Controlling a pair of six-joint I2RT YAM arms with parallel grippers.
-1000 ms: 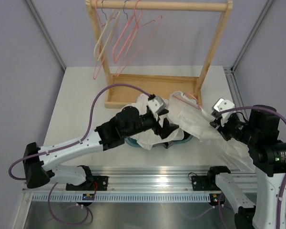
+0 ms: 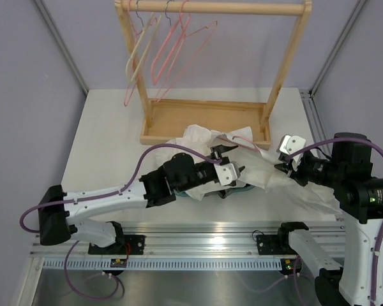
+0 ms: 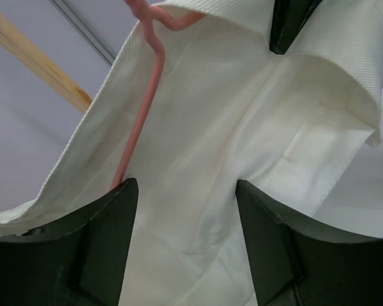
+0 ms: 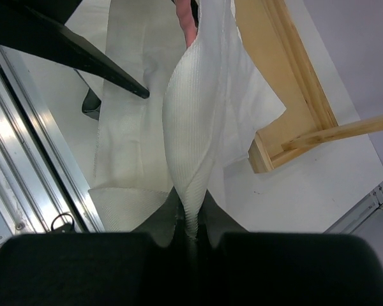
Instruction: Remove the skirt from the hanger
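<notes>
The white skirt (image 2: 255, 171) stretches between my two grippers, with a pink hanger (image 2: 246, 139) at its edge. My right gripper is shut on a bunched fold of the skirt (image 4: 195, 121); in the top view that gripper (image 2: 286, 166) is at the cloth's right part. My left gripper (image 2: 232, 159) stands beside the hanger, its fingers apart. In the left wrist view, the hanger's pink rod (image 3: 143, 108) runs down to the left finger (image 3: 124, 210), and skirt cloth (image 3: 198, 140) spreads behind both fingers. How deep the cloth reaches between them is unclear.
More hangers (image 2: 172, 54) hang from the wooden rack (image 2: 223, 8) at upper left. White cloth (image 2: 195, 140) lies piled over a blue-green container (image 2: 246, 187) beneath the left arm. Bare table (image 2: 108, 134) shows on the left.
My left gripper has moved right and turned toward the hanger, its fingers now at the skirt's edge. The hanger and cloth edge have shifted slightly. The right gripper has barely moved.
</notes>
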